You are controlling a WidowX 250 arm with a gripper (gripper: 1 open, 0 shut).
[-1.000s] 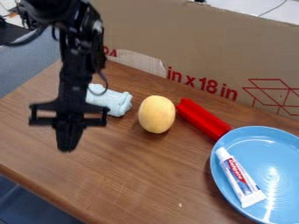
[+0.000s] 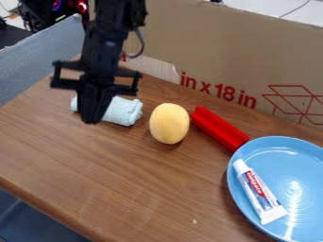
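My black gripper [image 2: 91, 115] is shut and hangs over the left part of the wooden table, just in front of a folded light-blue cloth [image 2: 121, 111], which it partly hides. Nothing shows between its fingers. To the right of the cloth sits a yellow oval object [image 2: 169, 124]. A red cylinder [image 2: 220, 128] lies diagonally right of that. A blue plate [image 2: 303, 198] at the right holds a white toothpaste tube [image 2: 258, 192].
A cardboard box [image 2: 252, 61] stands along the back of the table [image 2: 139, 189]. A grey padded edge [image 2: 25, 66] borders the left side. The front middle of the table is clear.
Over the last second my gripper moved back, up and rightward, and now sits in front of the cloth. The objects on the table look unchanged.
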